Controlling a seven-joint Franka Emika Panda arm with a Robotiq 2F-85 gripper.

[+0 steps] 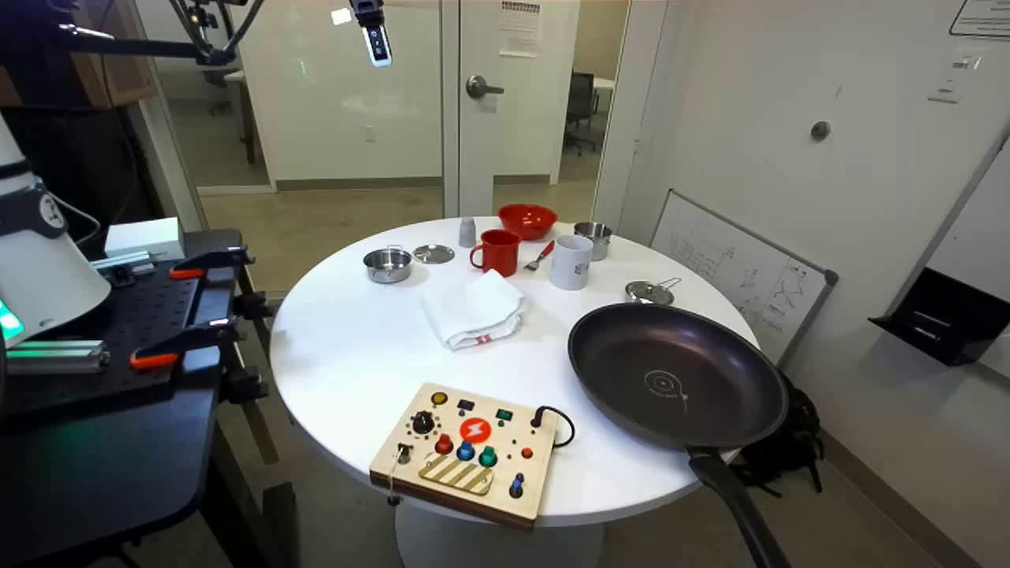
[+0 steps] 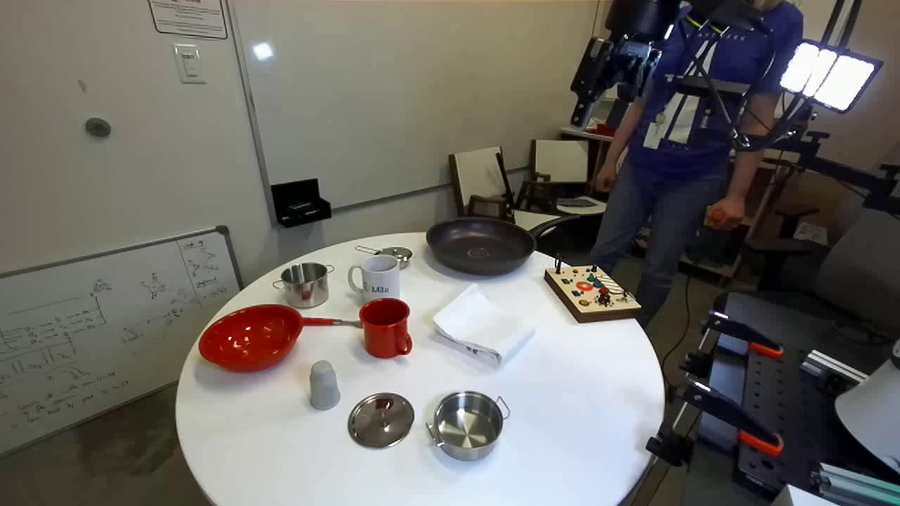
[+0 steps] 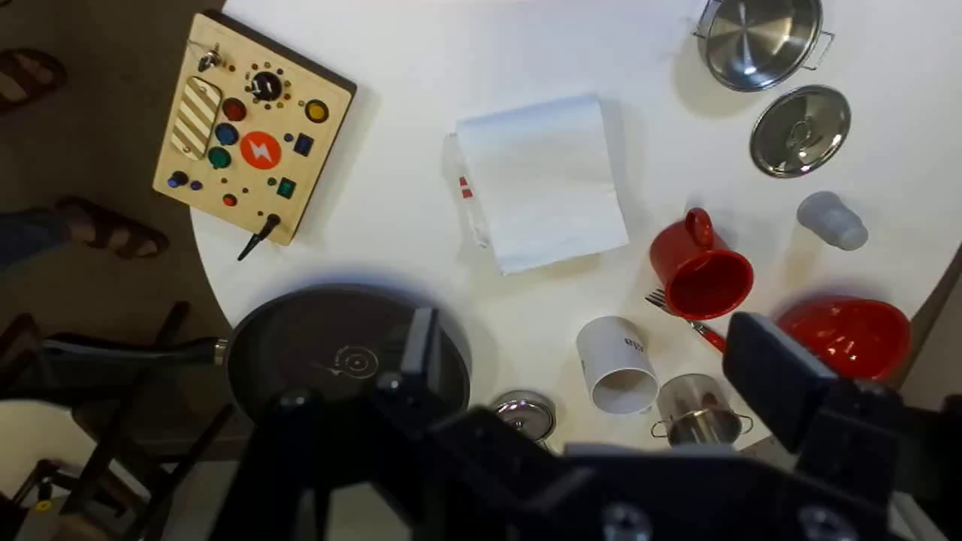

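Note:
Wide apart in the wrist view, the fingers of my gripper are open with nothing between them. It hangs high over the round white table, touching nothing there. A folded white cloth lies near the middle of the tabletop. Close to it are a red mug, a white mug and a fork with a red handle. The dark frying pan rests at the edge, its handle sticking out past the table. A wooden button board lies near another edge.
A red bowl, grey shaker, steel pots and lids stand around the table. A person stands behind the board. Bare tabletop surrounds the cloth's outer side.

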